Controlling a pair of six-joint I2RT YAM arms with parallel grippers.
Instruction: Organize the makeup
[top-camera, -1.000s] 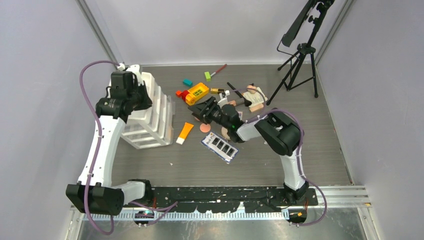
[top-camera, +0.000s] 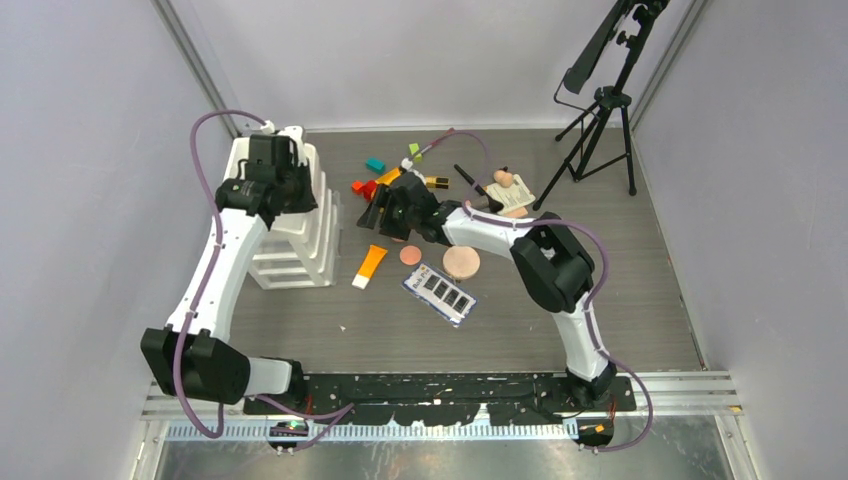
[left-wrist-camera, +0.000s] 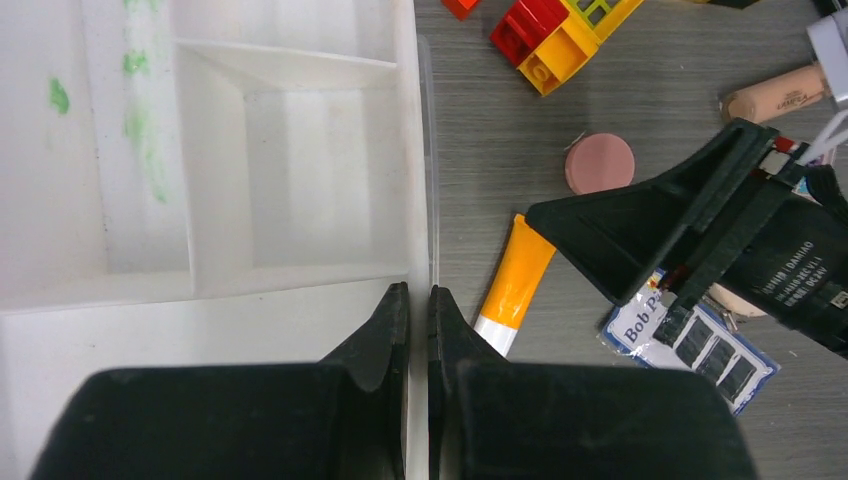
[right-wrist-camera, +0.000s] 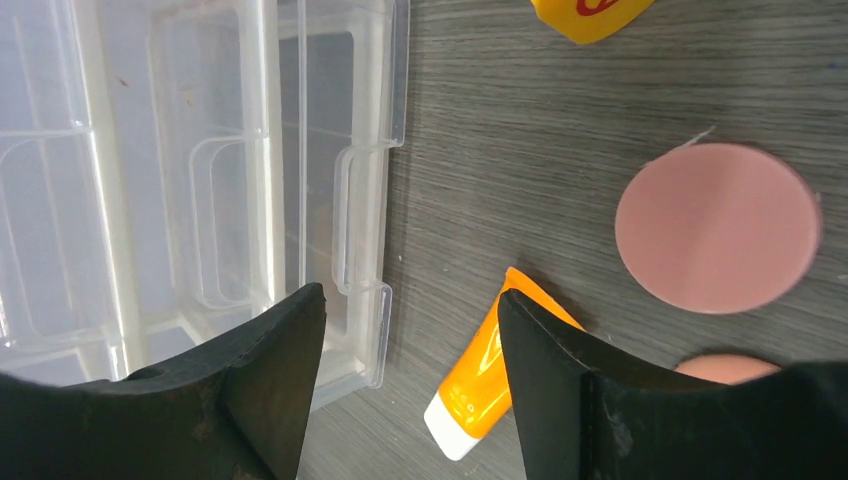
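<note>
A white drawer organizer (top-camera: 290, 245) with clear drawer fronts stands at the left. My left gripper is shut on the upper rim of its top tray, one finger on each side of the wall. To the right of the organizer, my right gripper hovers over the floor with its fingers apart and nothing between the fingers. Below it lies an orange tube with a white cap (top-camera: 369, 267). Two pink round compacts (right-wrist-camera: 718, 228) lie nearby, beside a larger beige disc (top-camera: 461, 262). A foundation tube (left-wrist-camera: 775, 95) and a black brush (top-camera: 478, 188) rest farther off.
Toy blocks (left-wrist-camera: 560, 35) and a yellow toy piece lie behind the right gripper. A name card (top-camera: 440, 294) is on the floor near the middle. A black tripod (top-camera: 600, 110) stands at the back right. The front floor is clear.
My left gripper has shifted down, right and slightly toward the back, and the organizer has turned straighter with it. The right gripper has moved left toward the organizer.
</note>
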